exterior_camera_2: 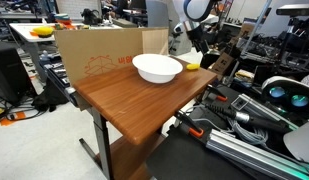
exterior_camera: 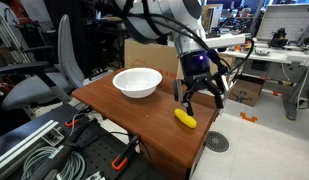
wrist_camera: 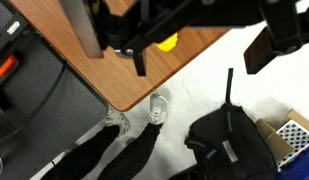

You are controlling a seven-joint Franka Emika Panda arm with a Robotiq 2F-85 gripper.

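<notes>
A yellow, elongated object [exterior_camera: 185,118] lies on the wooden table near its right-hand edge; I cannot tell exactly what it is. My gripper [exterior_camera: 201,103] hangs above the table edge, slightly right of the object and apart from it. In the wrist view the two dark fingers [wrist_camera: 134,35] are spread wide with nothing held between them. Part of the yellow object [wrist_camera: 168,43] shows beside the left finger there, the rest being covered. A white bowl [exterior_camera: 137,82] stands farther back on the table, clear of the gripper.
The wooden table [exterior_camera: 159,136] is bare around the yellow object. Cardboard panels [exterior_camera_2: 94,50] stand along the table's far side. Past the table edge lies open floor, with a black bag [wrist_camera: 229,140] on it. A dark rail with cables [exterior_camera: 54,155] runs along the front.
</notes>
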